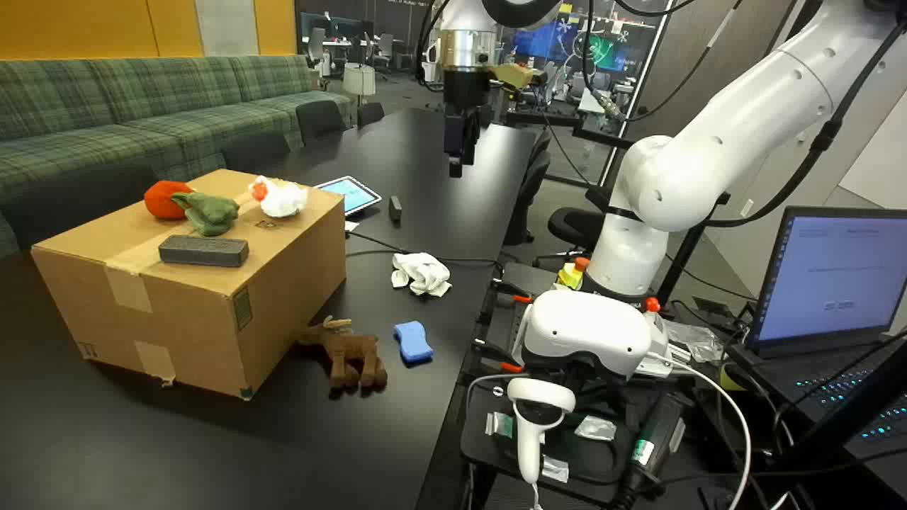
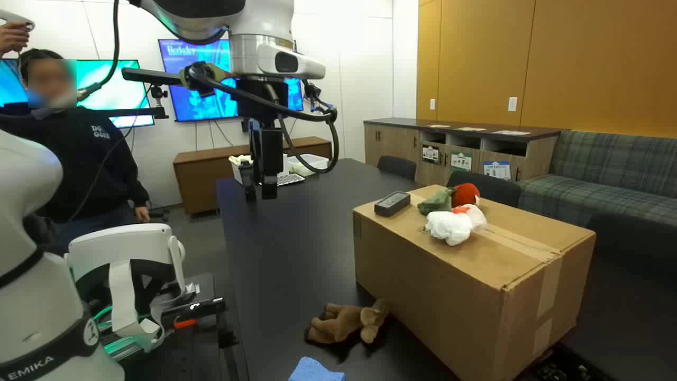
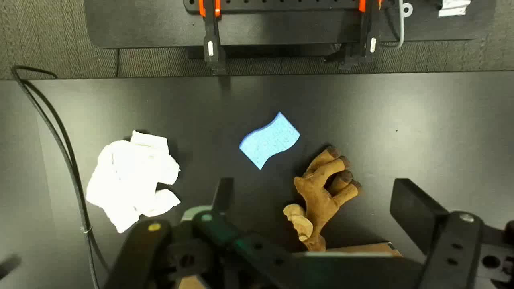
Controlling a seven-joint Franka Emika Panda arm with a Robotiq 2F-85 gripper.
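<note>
My gripper is open, its two fingers far apart with nothing held between them. In both exterior views the gripper hangs high above the dark table, clear of everything on it. From the wrist, a brown plush moose appears between the fingers, lying on its side far below. Close to it rests a wavy blue sponge. A crumpled white cloth lies to the left in that view. On the cardboard box sit a dark grey block-like eraser, a green plush, a red plush and a white plush.
Beyond the cloth, a black cable crosses the table near a tablet and a small dark object. A cart with a white headset adjoins the table edge. One person stands behind the arm. The table's far end holds white bins.
</note>
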